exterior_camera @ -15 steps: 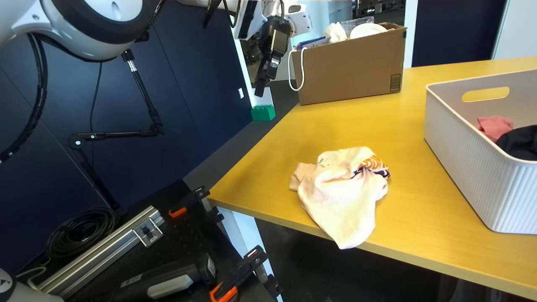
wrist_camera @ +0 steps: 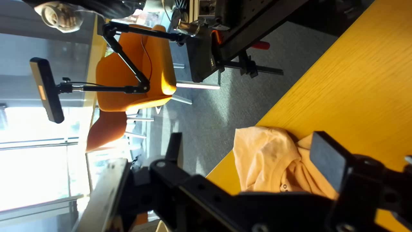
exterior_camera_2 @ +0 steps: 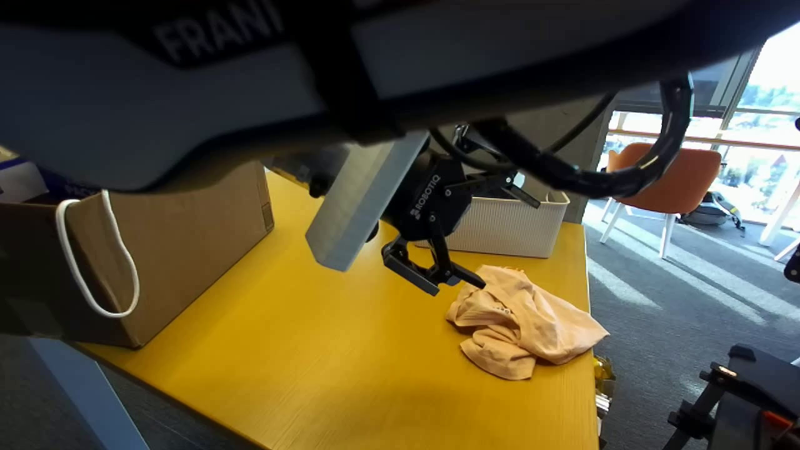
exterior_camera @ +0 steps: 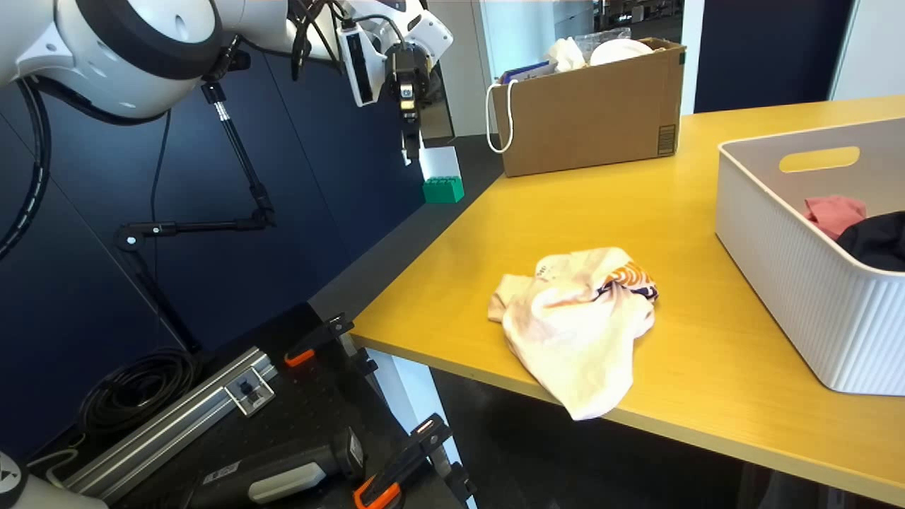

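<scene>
A crumpled peach cloth [exterior_camera: 585,326], with an orange and dark print at one side, lies on the yellow table [exterior_camera: 543,212]. One corner of the cloth hangs over the edge in the first exterior view. High above the table's far left end is my gripper [exterior_camera: 411,160], well apart from the cloth. In the wrist view the gripper stands open, its fingers [wrist_camera: 328,160] wide apart. Beyond them the cloth [wrist_camera: 266,154] shows, partly hidden by the gripper's black linkage. Nothing is held.
A ribbed white basket [exterior_camera: 780,271] holding pink and black cloth stands on the right. At the back, a full cardboard box [exterior_camera: 590,119] with a white rope handle sits near my arm. Clamps [exterior_camera: 424,458] grip the dark stand beside the table. Bare tabletop surrounds the cloth.
In the first exterior view my gripper has shifted left, away from the cardboard box, and now points more nearly straight down. Cloth, basket and box are unmoved.
</scene>
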